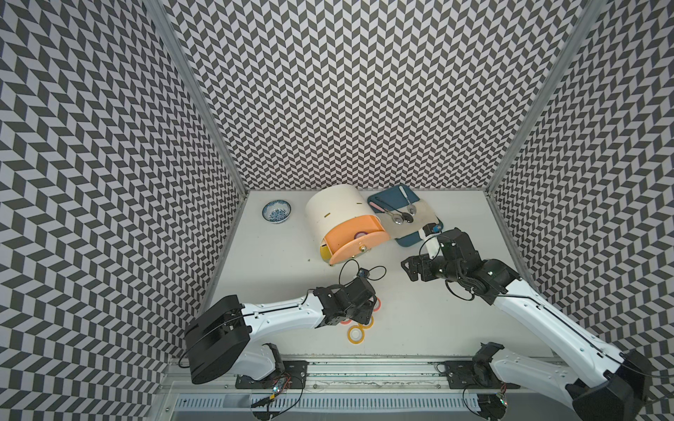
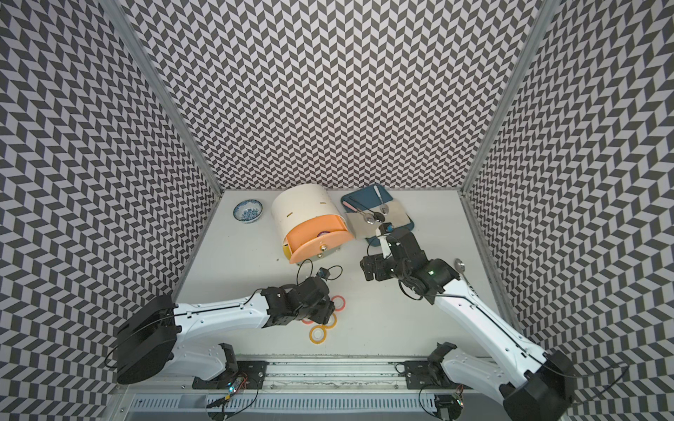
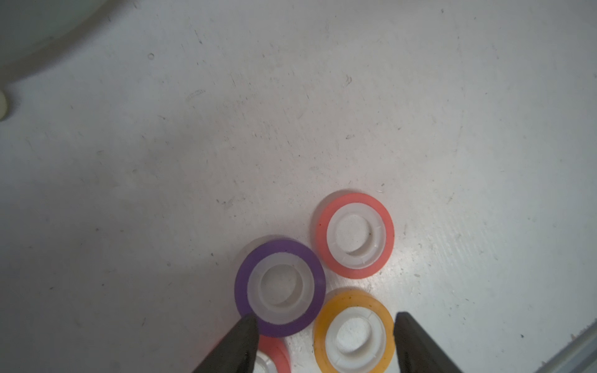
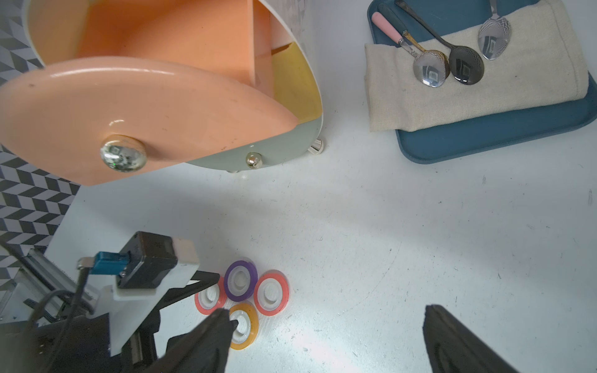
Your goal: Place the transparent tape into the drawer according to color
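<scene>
In the left wrist view, a purple tape roll [image 3: 247, 267], a red roll [image 3: 385, 217] and an orange roll [image 3: 354, 298] lie flat together, with another red roll [image 3: 279, 354] partly behind a finger. My left gripper is part open above them, its fingers either side of the orange roll and nothing gripped. A second orange roll [image 1: 356, 342] lies nearest the front edge. The peach-orange drawer [image 1: 347, 249] of the cream cabinet [image 1: 333, 203] is pulled out, and a purple roll [image 1: 360, 234] shows inside it. Open and empty, my right gripper hovers over bare table.
A blue tray [image 4: 497, 133] with a beige cloth and several spoons stands right of the cabinet. At the back left is a blue-white bowl [image 1: 276, 211]. Below the open drawer sits a grey-green drawer front [image 4: 279, 149] with a knob. Table right of the rolls is free.
</scene>
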